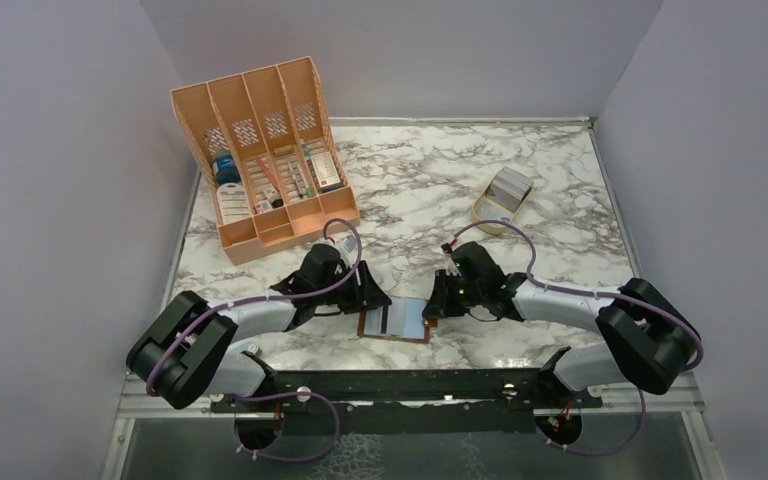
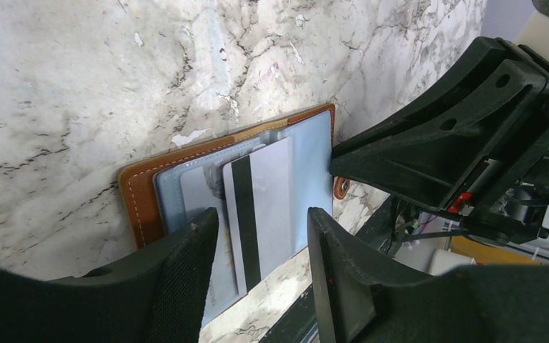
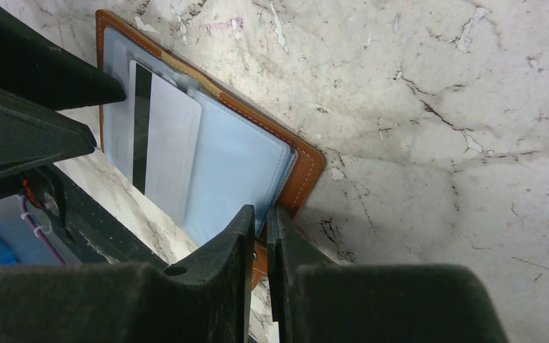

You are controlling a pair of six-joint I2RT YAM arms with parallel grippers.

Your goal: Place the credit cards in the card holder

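Note:
The brown card holder (image 2: 145, 194) lies spread flat near the table's front edge, its pale blue sleeves (image 3: 232, 153) showing. A white card with a black stripe (image 2: 271, 193) rests near the middle of the holder; whether it sits inside a sleeve I cannot tell. Beside it on the left, a second white card (image 2: 197, 191) partly shows in a sleeve. My left gripper is open, one finger on either side of the striped card in its wrist view, with nothing gripped. At the holder's right edge, my right gripper is shut on the sleeve edge.
A tan compartment organizer (image 1: 260, 240) with several items stands at the back left. A small open box (image 1: 500, 212) with grey cards inside sits at the back right. Between them the marble table (image 1: 415, 170) is clear.

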